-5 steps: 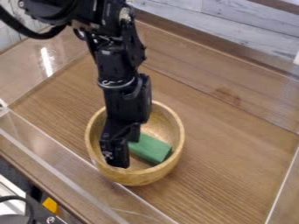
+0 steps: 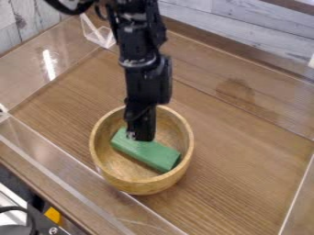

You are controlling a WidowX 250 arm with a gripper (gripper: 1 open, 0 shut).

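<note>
A tan wooden bowl (image 2: 141, 181) sits on the wooden table with a green rectangular block (image 2: 146, 151) lying inside it. My black gripper (image 2: 138, 130) hangs just above the back part of the bowl, over the block's upper end; it is shut, with nothing visible between its fingers.
The table (image 2: 240, 128) is clear to the right and behind. A clear plastic edge runs along the front left, with a cable and a small yellow item beyond it at the lower left. A pale wooden wall stands at the back.
My gripper has moved up and back from low in the front left of the bowl, uncovering more of the green block.
</note>
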